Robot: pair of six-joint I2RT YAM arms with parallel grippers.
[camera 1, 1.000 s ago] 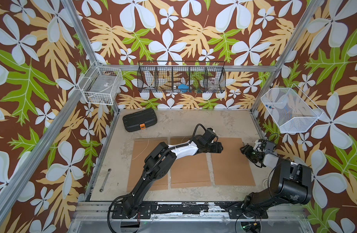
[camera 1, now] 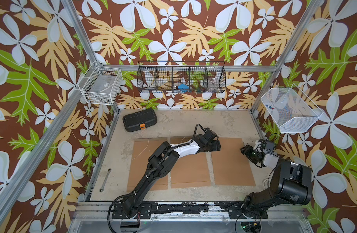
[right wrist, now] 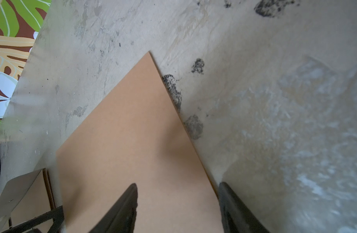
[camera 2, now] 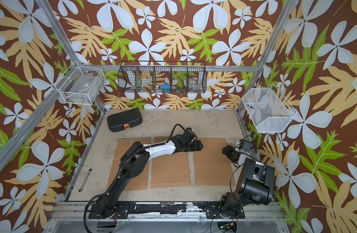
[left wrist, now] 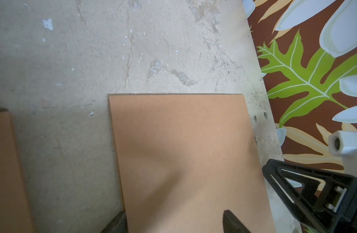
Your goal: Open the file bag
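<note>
Three flat brown paper-like rectangles lie side by side; which one is the file bag I cannot tell for sure. The right rectangle (camera 1: 232, 167) lies flat between my grippers. At its upper left side is my left gripper (camera 1: 219, 145), just over the rectangle. Beyond its right edge hovers my right gripper (camera 1: 242, 149). The left wrist view has both left fingertips (left wrist: 233, 223) apart above this rectangle (left wrist: 186, 147), with nothing between them. Likewise, the right fingertips (right wrist: 126, 203) are spread, near an edge of a brown rectangle (right wrist: 131, 136), holding nothing. The middle rectangle (camera 1: 190, 170) is partly under the left arm.
A black case (camera 1: 140, 120) with an orange latch sits at the back left. A wrench (camera 1: 105, 180) lies at the left. Wire baskets, one black (camera 1: 181, 77) and two white, hang around the walls. The back of the table is clear apart from the black case.
The left gripper has shifted slightly, by a few pixels in the top left view. The right arm and the brown rectangles look unmoved.
</note>
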